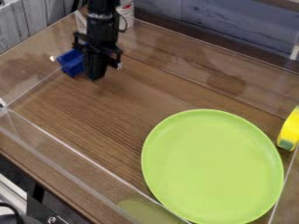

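Observation:
My black gripper (96,65) hangs low over the wooden table at the back left, just right of a blue object (69,62) that lies on the tabletop. The gripper partly covers that object, and its fingers are dark and small in this view, so what lies between them is hard to see.
A large green plate (212,166) fills the front right. A yellow object (288,129) sits at the right edge. A whitish container (125,16) stands at the back behind the arm. The middle of the table is clear, and a wall runs along the back.

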